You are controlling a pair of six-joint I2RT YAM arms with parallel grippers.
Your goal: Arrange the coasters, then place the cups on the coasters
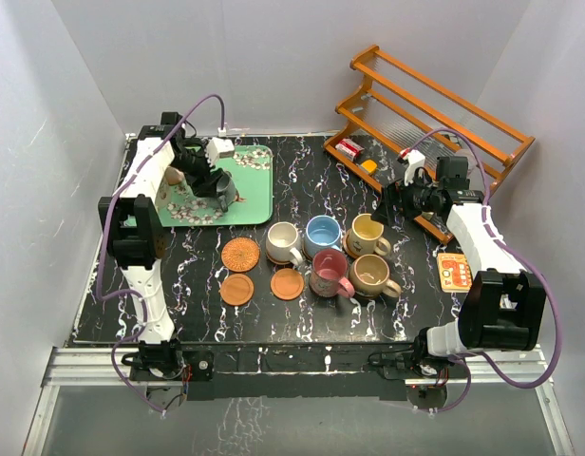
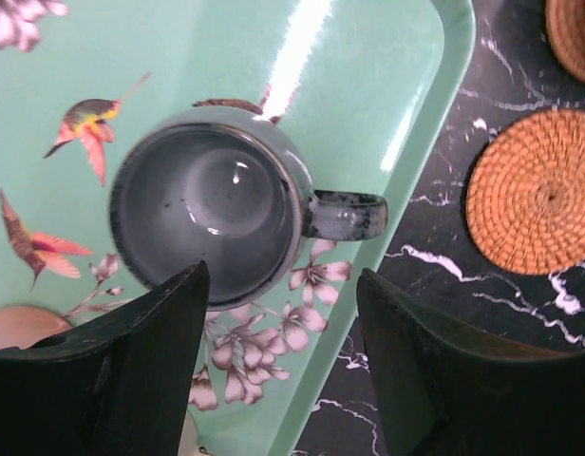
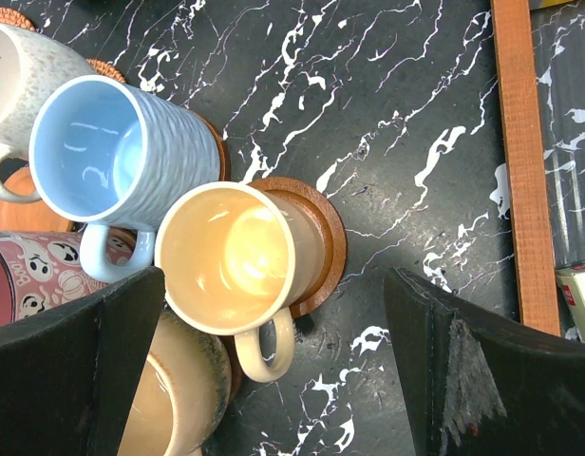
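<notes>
A dark grey cup (image 2: pixel 212 204) lies in the mint tray (image 1: pixel 254 199) at upper left, its handle toward the tray's front rim. My left gripper is open just beside it, nothing between the fingers. A woven coaster (image 1: pixel 241 254) and plain wooden coasters (image 1: pixel 236 290) lie bare on the marble below the tray. My right gripper stands open over the cream cup (image 3: pixel 240 256) in the mug cluster.
Several mugs, including a blue one (image 1: pixel 323 236) and a pink one (image 1: pixel 329 274), stand center right on coasters. A wooden rack (image 1: pixel 430 100) fills the back right. The left front counter is clear.
</notes>
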